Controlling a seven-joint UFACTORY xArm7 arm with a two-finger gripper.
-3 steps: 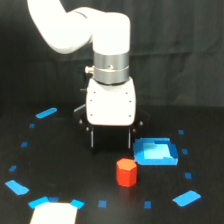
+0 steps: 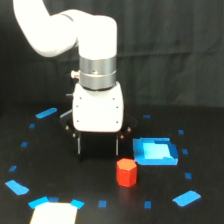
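Observation:
My gripper hangs above the dark table, pointing down, its two thin dark fingers wide apart. Nothing shows in the gap. In front of it and to the right, a red hexagonal block stands on the table, apart from the fingers. Behind the block and further right lies a shallow blue tray with a paler inside; no object can be made out in it.
A cream-coloured piece is cut off by the bottom edge at the left. Flat blue strips and small blue squares mark the black surface. The table left of the gripper is otherwise clear.
My gripper has moved left and a little lower in the picture, its fingers still apart. The red block and the blue tray have not moved.

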